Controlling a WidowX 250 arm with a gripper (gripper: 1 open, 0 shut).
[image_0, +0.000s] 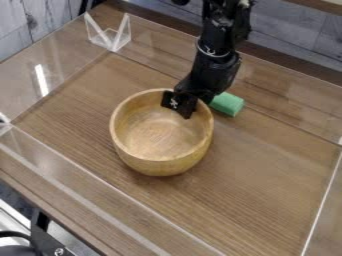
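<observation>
A round wooden bowl sits in the middle of the table. My black gripper comes down from the top centre to the bowl's back right rim, its fingertips low at that rim. Whether anything is between the fingers is hard to tell. A green block lies just right of the gripper, outside the bowl, partly hidden by it.
A clear plastic object stands at the back left near the table edge. The table is otherwise bare to the right and left of the bowl. A raised wooden edge runs along the back.
</observation>
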